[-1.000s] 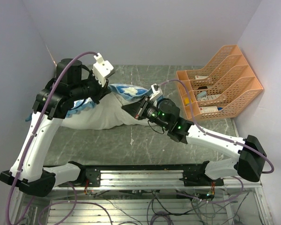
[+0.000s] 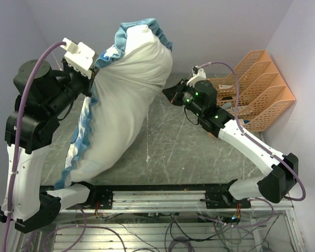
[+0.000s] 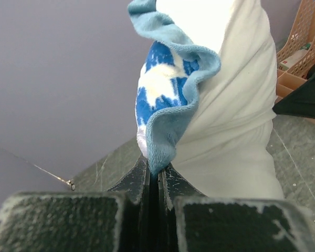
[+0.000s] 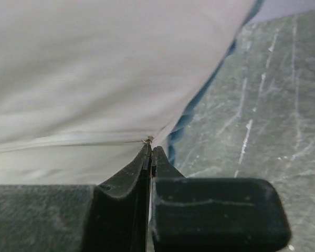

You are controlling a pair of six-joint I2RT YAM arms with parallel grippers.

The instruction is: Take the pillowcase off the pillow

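The white pillow (image 2: 118, 110) hangs lifted in a long slanting shape, with its blue, white-patterned pillowcase (image 3: 165, 89) along the left edge and top. My left gripper (image 2: 89, 79) is raised, shut on the blue ruffled cloth. My right gripper is shut at the pillow's right side, its tips on a crease of white fabric that appears pinched between them. The top view does not show clearly how much cloth it holds.
An orange slotted organizer (image 2: 265, 105) stands at back right, beside the right arm. Grey worktop (image 2: 168, 157) is bare at the centre and front. Walls border the back and sides.
Both grippers have moved apart, left toward the left, right toward the right and back. The pillow has been lifted and stretched, its top toward the back, its lower end toward the front.
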